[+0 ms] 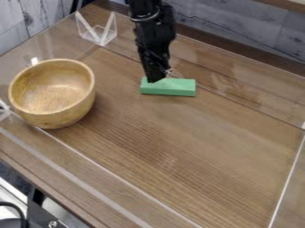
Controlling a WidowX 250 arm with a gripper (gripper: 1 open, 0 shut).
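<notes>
A black robot arm reaches down from the top centre, its gripper [159,71] hovering over the back left part of a green rectangular block [176,87] on the wooden table. The fingertips are small and dark, so whether they are open or shut is unclear.
A wooden bowl [53,93] sits on the left near the table edge. The right and front of the wooden table [191,160] are bare. Low walls run along the back.
</notes>
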